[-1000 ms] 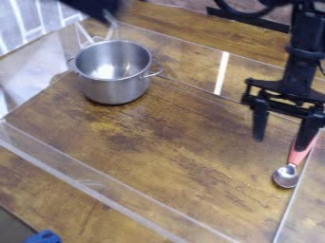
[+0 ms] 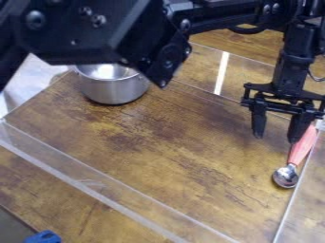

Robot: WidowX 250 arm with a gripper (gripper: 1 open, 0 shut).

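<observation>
My black gripper (image 2: 276,130) is at the right of the view, open, its two fingers pointing down just above the pink handle of a spoon-like utensil (image 2: 299,150) with a metal head, which lies on the wooden table near the right edge. A steel pot (image 2: 114,87) stands at the upper left, partly hidden behind the black arm that crosses the top of the view.
The middle of the wooden table (image 2: 146,157) is bare. Clear strips run along its left and right sides. A small blue object (image 2: 42,237) is at the lower left corner.
The arm's upper part has swung down over the top of the view, covering more of the pot. The gripper has shifted slightly since one second ago. The utensil lies in place.
</observation>
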